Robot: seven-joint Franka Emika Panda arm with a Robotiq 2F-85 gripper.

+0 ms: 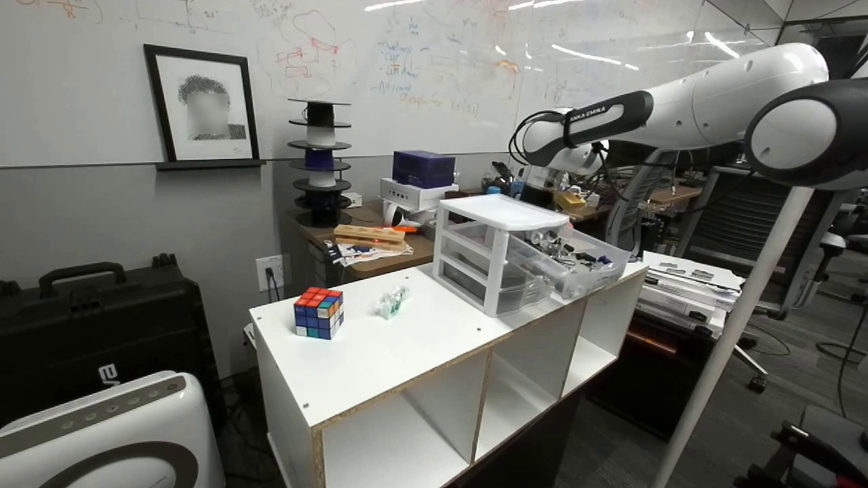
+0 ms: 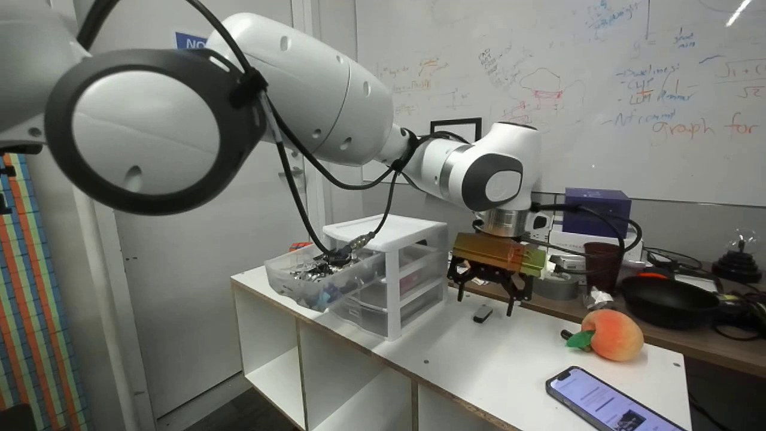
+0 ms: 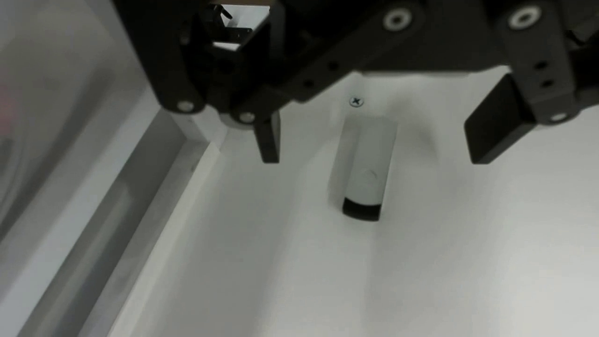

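In exterior view 2, my gripper hangs fingers down above the white shelf top, right of the drawer unit. A small grey USB stick with a dark end lies on that surface below it. From the wrist view, the fingers stand wide apart, and the USB stick appears between the fingertips with its long sides facing them, with nothing gripped. The unit's top drawer is pulled out and full of small dark and metallic bits. In exterior view 1 the drawer unit hides the fingers.
A peach and a phone lie to the right on the shelf top. In exterior view 1, a Rubik's cube and a crumpled clear packet sit there. The drawer unit's frame runs close by on the left.
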